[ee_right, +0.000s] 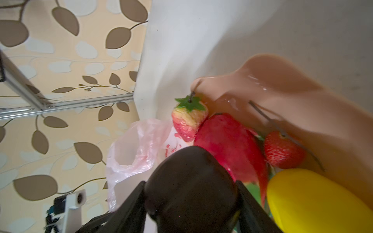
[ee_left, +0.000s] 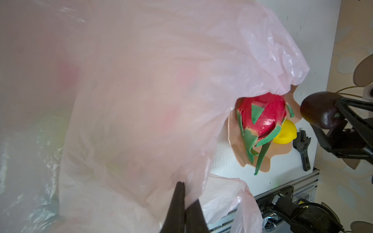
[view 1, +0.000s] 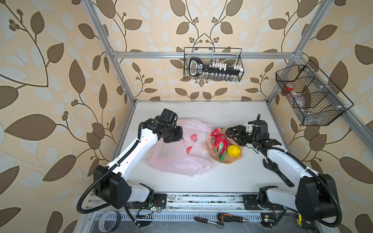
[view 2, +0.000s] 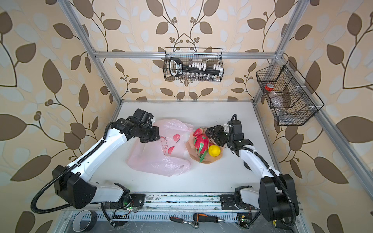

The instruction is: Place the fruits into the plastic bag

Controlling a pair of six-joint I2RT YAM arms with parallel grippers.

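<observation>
A pink plastic bag [view 1: 174, 159] lies on the table's left-middle, with my left gripper shut at its edge, the film at the fingertips. Right of it a tan bowl [ee_right: 330, 116] holds a dragon fruit [ee_left: 261, 114], a yellow lemon [ee_right: 314, 198], a strawberry [ee_right: 282, 151] and a pink-yellow fruit [ee_right: 188, 118]. Above the bowl my right gripper is shut on a dark purple round fruit [ee_left: 318, 108].
A black wrench [view 1: 277, 170] lies at the table's right. Wire baskets [view 1: 213, 64] hang on the frame at back and right. The back of the table [view 1: 194, 108] is clear.
</observation>
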